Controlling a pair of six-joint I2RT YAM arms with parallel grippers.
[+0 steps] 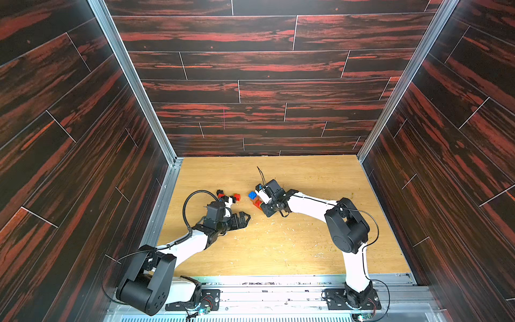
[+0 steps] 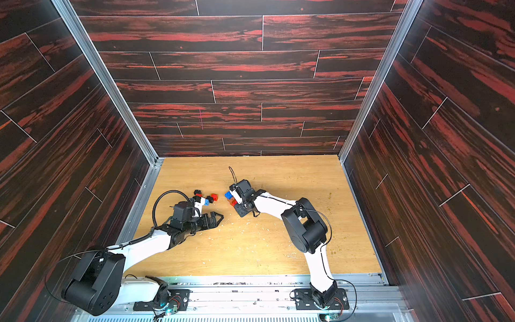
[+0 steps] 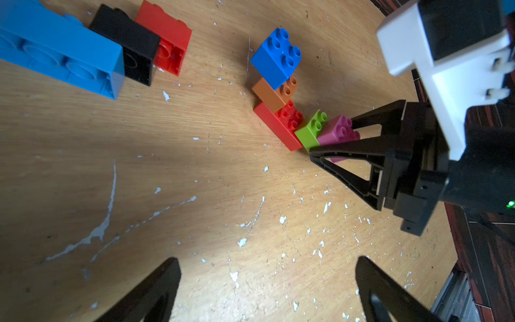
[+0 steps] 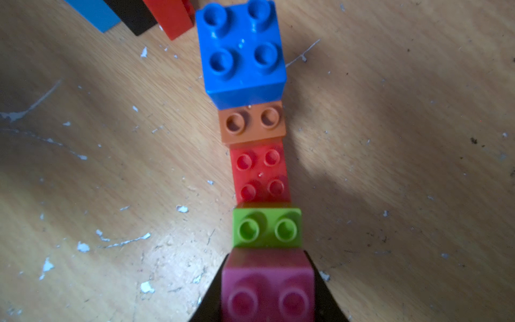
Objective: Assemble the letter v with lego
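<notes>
A row of bricks lies on the table: blue [image 4: 241,75], orange [image 4: 252,131], red [image 4: 260,171], green [image 4: 267,228] and, nearest in the right wrist view, pink [image 4: 267,284]. My right gripper is shut on the pink brick at that end, against the green one; its fingertips are largely hidden behind the bricks. My left gripper [image 1: 240,220] stands open over the table left of the row, its two fingers apart at the bottom of the left wrist view with nothing between them.
Loose bricks lie left of the row: a light blue one [image 3: 64,53], a black one [image 3: 126,48] and a red one [image 3: 163,35], with more small bricks near them in the top views. The table [image 1: 300,247] is bare at the front, right and back.
</notes>
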